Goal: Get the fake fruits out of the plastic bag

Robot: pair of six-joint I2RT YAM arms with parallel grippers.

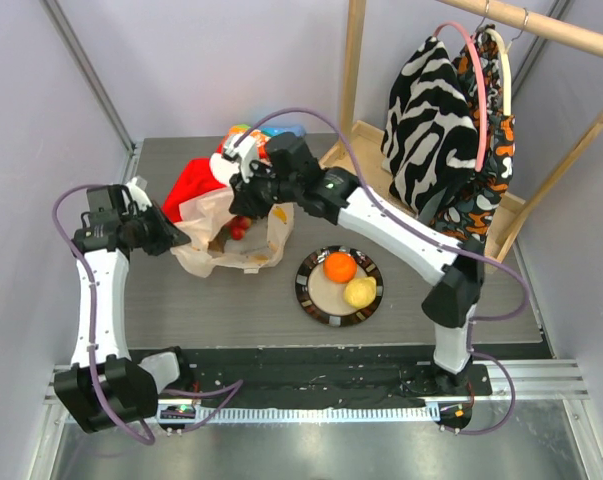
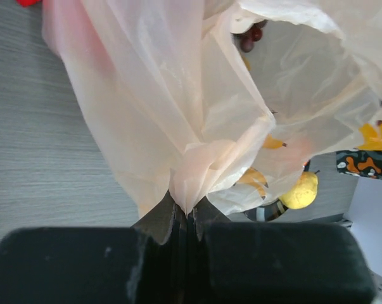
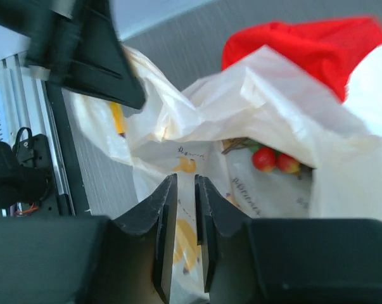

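Note:
My left gripper is shut on a fold of the plastic bag (image 2: pixel 159 95), pulling its left edge up. The same bag (image 1: pixel 258 257) lies crumpled and partly open on the table in the top view. Inside it are small red fruits (image 1: pixel 239 227), seen as two round ones (image 3: pixel 264 159) in the right wrist view; dark red fruit (image 2: pixel 247 43) shows in the left wrist view. My right gripper hovers over the bag mouth, open by a narrow gap, nothing held. Folds hide part of the bag's inside.
A dark-rimmed plate (image 1: pixel 333 320) at centre holds an orange (image 1: pixel 340 267) and a yellow lemon-like fruit (image 1: pixel 360 292). Red cloth (image 1: pixel 186 182) lies behind the bag. At right stands a wooden rack (image 1: pixel 349 75) with hanging fabric bags. Bare table surrounds the plate.

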